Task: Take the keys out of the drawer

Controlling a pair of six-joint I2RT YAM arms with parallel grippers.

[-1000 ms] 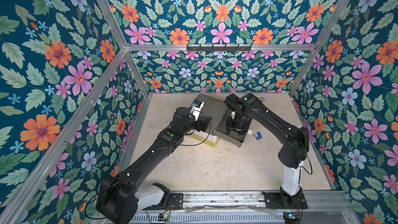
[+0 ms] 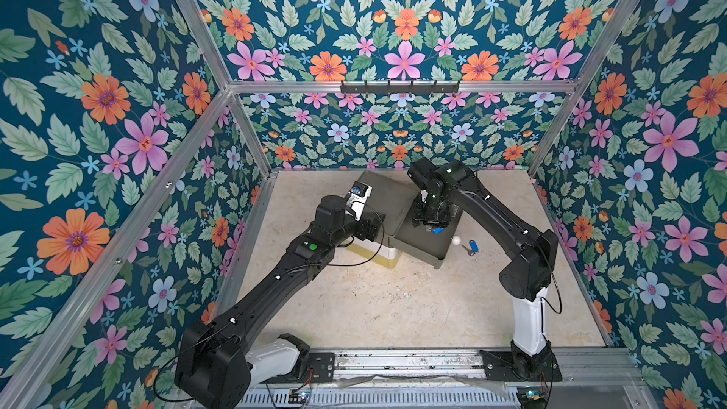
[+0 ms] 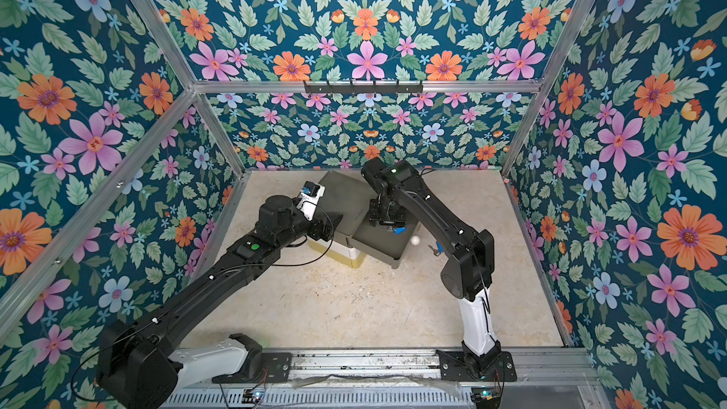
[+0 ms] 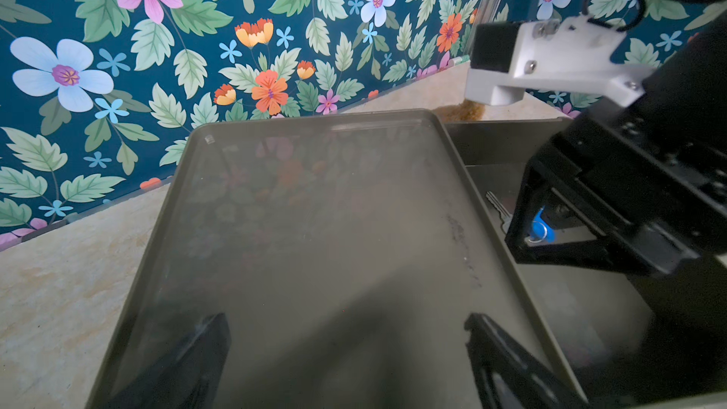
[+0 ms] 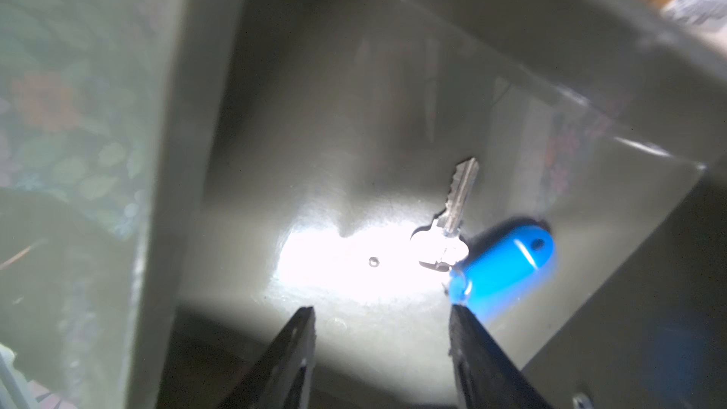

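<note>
A silver key [image 5: 458,200] with a blue tag [image 5: 503,269] lies on the floor of the dark grey pulled-out drawer [image 2: 418,244]. Above it in the drawer is my right gripper, open, its fingers apart and nothing between them; the key and tag sit ahead and to the right of its fingertips. In the top left view the tag's blue peeks out by the gripper, while the key is hidden. My left gripper is at the cabinet's grey top [image 4: 325,219], its fingers wide apart. Another key with a blue tag [image 2: 473,247] rests on the table, right of the drawer.
Beside the drawer's right side sits a small white ball [image 2: 456,241]. Something brown and furry [image 4: 462,112] lies behind the drawer. High drawer walls [image 5: 189,144] surround the right gripper. The front of the table is clear apart from small crumbs.
My right gripper has moved back and slightly left within the drawer, and the blue tag now shows more clearly in front of it. The left arm stays where it was.
</note>
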